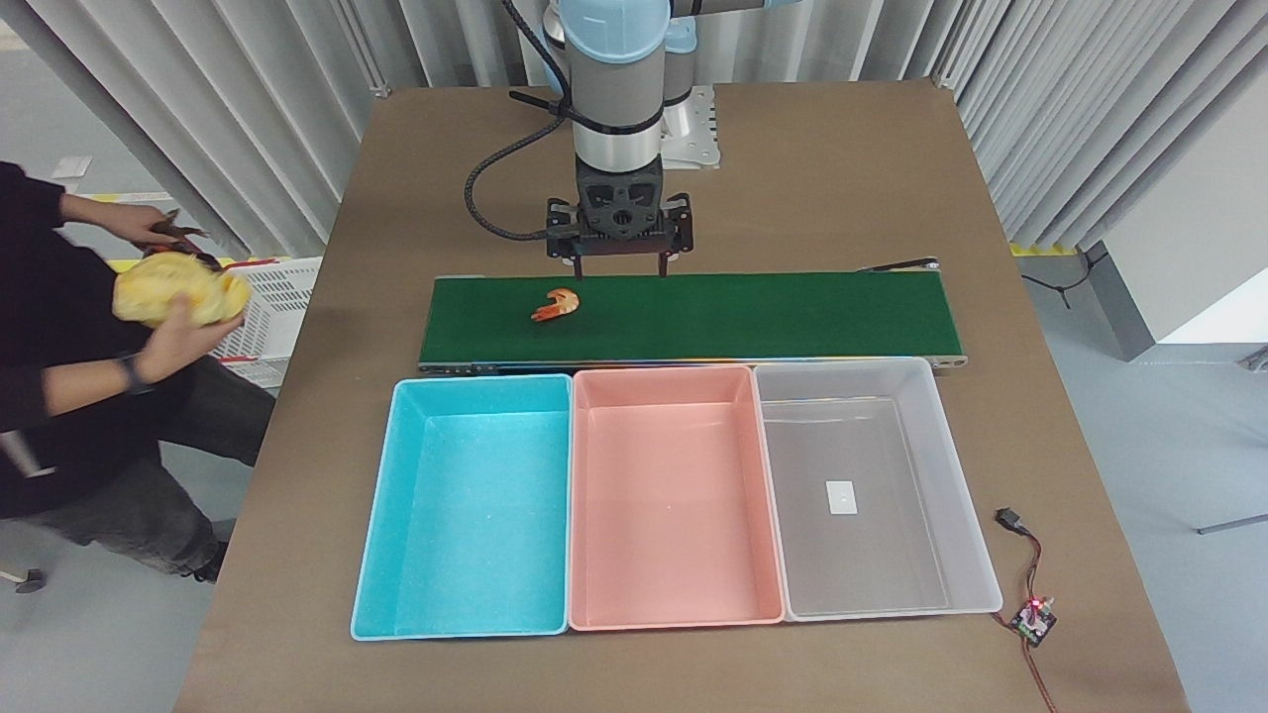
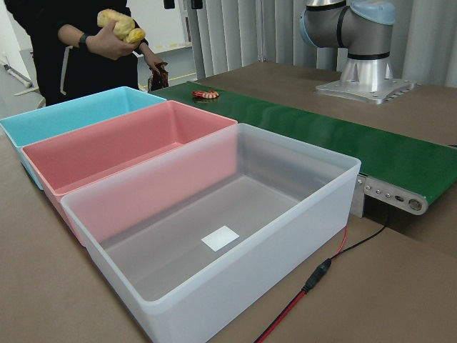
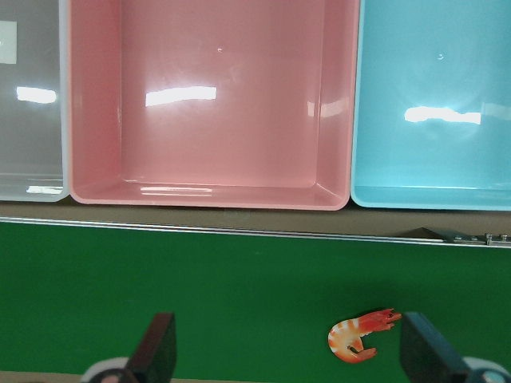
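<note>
A small orange-striped shrimp (image 1: 559, 303) lies on the green conveyor belt (image 1: 761, 315), left of centre in the front view. My gripper (image 1: 619, 263) hangs above the belt's back edge, a little right of the shrimp, with its two fingers wide open and nothing between them. In the wrist view the shrimp (image 3: 351, 339) sits near the right finger (image 3: 423, 351). Along the front of the belt stand three empty bins: blue (image 1: 464, 499), pink (image 1: 675, 499) and translucent grey (image 1: 868, 547).
A person (image 1: 71, 392) at the left holds yellow items and something dark beside a white basket (image 1: 279, 297). A wired circuit board (image 1: 1031, 620) lies right of the grey bin. The table (image 1: 832, 190) has free room behind the belt.
</note>
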